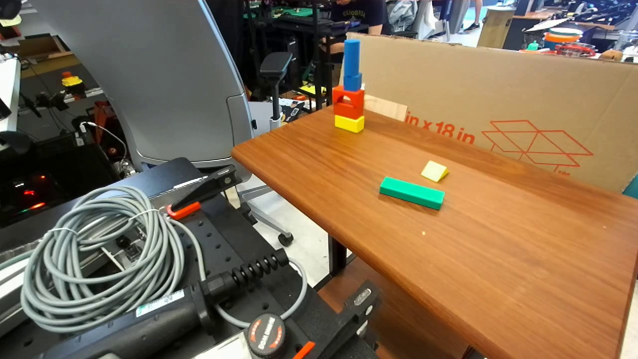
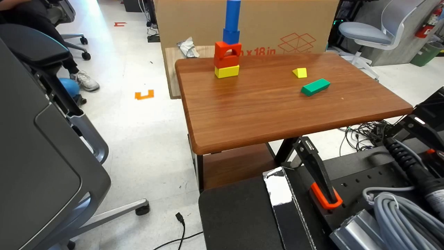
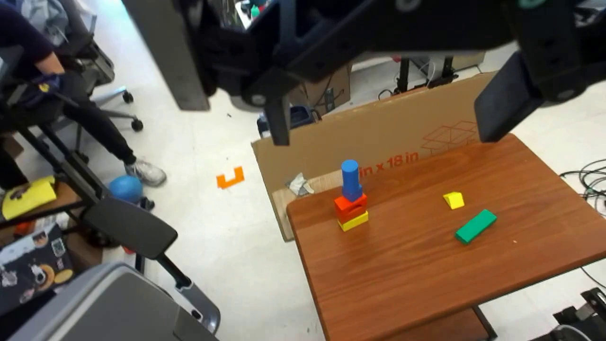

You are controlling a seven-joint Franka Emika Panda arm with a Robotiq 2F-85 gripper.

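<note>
At the table's far left corner in exterior view 1 stands an upright stack: a yellow block [image 1: 349, 123] at the bottom, red blocks [image 1: 348, 109] above it, one with an arched cutout, then a small blue block [image 1: 353, 82] and a tall blue cylinder [image 1: 351, 57] on top. A yellow wedge [image 1: 434, 171] and a long green block [image 1: 412, 192] lie apart from the stack. My gripper shows only in the wrist view, open, its fingers wide apart with nothing between them. It hangs high above the table, clear of every block.
The wooden table [image 1: 508, 251] has broad free room at its front and right. A cardboard sheet [image 1: 478, 89] stands along its back edge. A grey chair [image 1: 155, 78] is beside the left end, and a coiled cable [image 1: 101, 257] lies on the black base near the front.
</note>
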